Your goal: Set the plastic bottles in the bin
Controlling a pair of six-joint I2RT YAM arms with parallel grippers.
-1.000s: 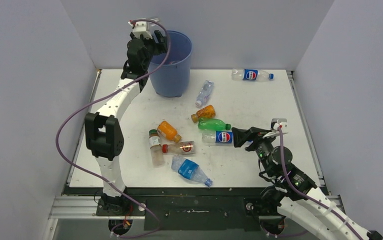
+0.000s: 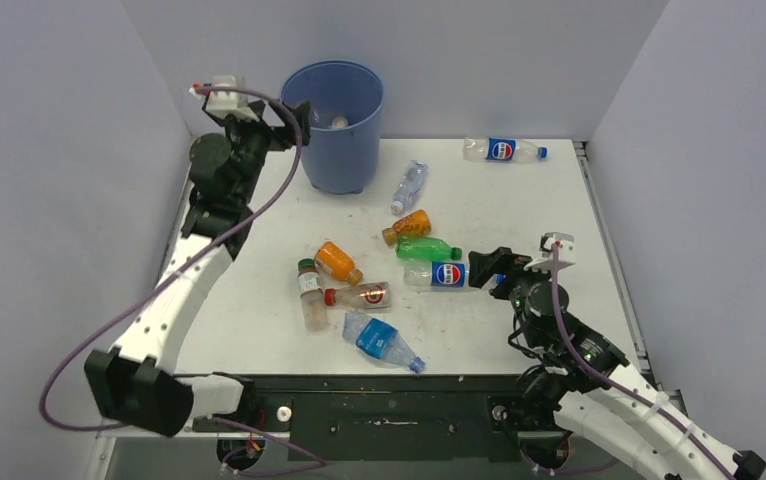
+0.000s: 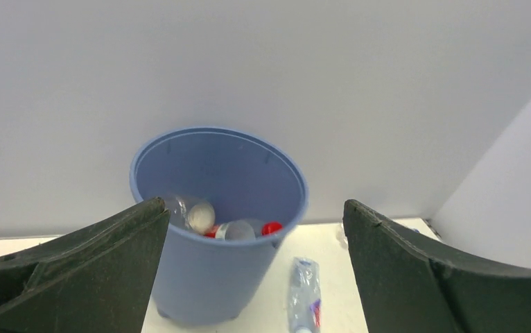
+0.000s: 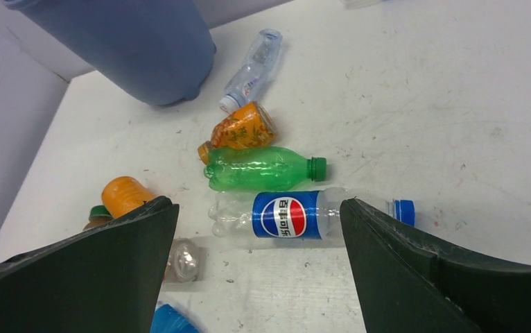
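My left gripper is open and empty, raised beside the blue bin, which holds some bottles. My right gripper stands open above the Pepsi bottle, nothing held. On the table lie a green bottle, orange bottle, amber bottle, small clear bottle, brown-liquid bottle with green cap, red-capped bottle, blue-label bottle and, at the back right, another Pepsi bottle.
The white table has free room at its right and left. Grey walls enclose the back and both sides. The left arm's purple cable loops over the front left.
My left gripper has come back from over the bin, down and to the left. The right gripper has shifted slightly. The bottle seen at the left gripper is no longer there.
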